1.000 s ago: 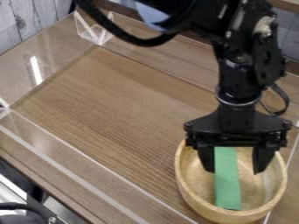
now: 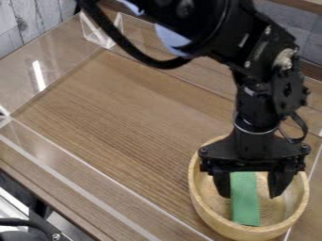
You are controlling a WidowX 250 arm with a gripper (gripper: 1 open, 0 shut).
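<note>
A tan bowl [image 2: 205, 208] sits at the lower right of the camera view, with a green rectangular object [image 2: 246, 205] lying inside it. My black gripper [image 2: 251, 172] is over the bowl, its two fingers apart near the upper end of the green object. Whether they touch the object is hidden by the gripper body.
The wooden table [image 2: 101, 122] is clear to the left, with clear strips along its near and left edges. A clear plastic piece [image 2: 98, 26] stands at the far left corner. A dark cable or part lies at the lower left.
Since about a second ago my gripper has shifted a little lower over the bowl. The green object looks about where it was.
</note>
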